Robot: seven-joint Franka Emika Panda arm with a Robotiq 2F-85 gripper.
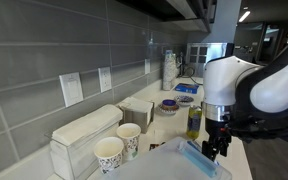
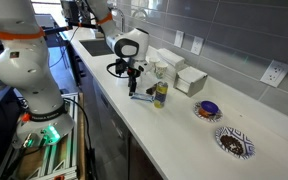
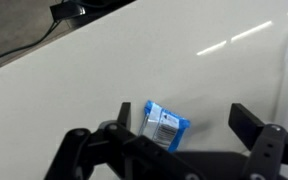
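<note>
A blue packet (image 3: 165, 125) with a white barcode label lies on the pale counter in the wrist view. My gripper is open above it, one finger on each side of the view and nothing held between them. Exterior view 2 has the same blue packet (image 2: 142, 97) on the counter, just beside my gripper (image 2: 132, 92). In exterior view 1 my gripper (image 1: 216, 143) points down behind a clear container's edge, through which the blue packet shows. The gap between fingertips and packet is hard to judge.
A yellowish can (image 2: 160, 94) stands close by the packet. Paper cups (image 1: 109, 153) and a white box (image 1: 84, 139) line the wall. Farther along are a blue bowl (image 2: 206, 108) and a patterned plate (image 2: 234, 142). The counter's front stretch is bare.
</note>
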